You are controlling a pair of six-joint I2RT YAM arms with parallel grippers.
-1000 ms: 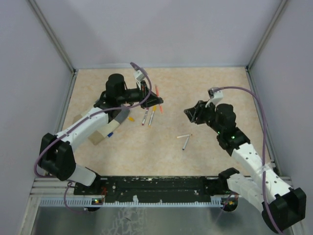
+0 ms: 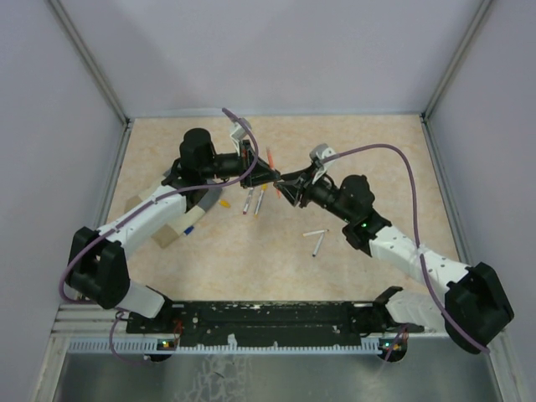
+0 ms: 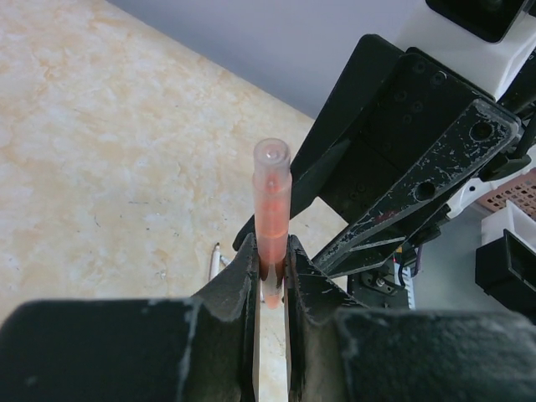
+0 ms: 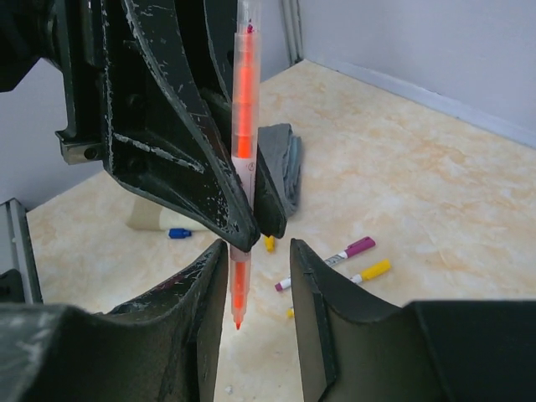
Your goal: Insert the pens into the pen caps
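Observation:
An orange pen stands upright in my left gripper (image 2: pixel 274 177), which is shut on its middle; in the right wrist view its orange tip points down and a clear part (image 4: pixel 245 100) tops it. My right gripper (image 2: pixel 286 186) has come right up to it from the right, its fingertips around or beside the pen's lower part, the gripper not fully shut. Whether it touches the pen is unclear.
Loose pens (image 2: pixel 260 203) and a yellow cap (image 2: pixel 224 203) lie in front of my left gripper. Two white pens (image 2: pixel 318 244) lie at the centre right. A grey cloth (image 4: pixel 280 146) is at the left. The front middle is clear.
My right gripper has moved leftward from the table's right side up to the held orange pen. The left gripper is almost still, holding the pen.

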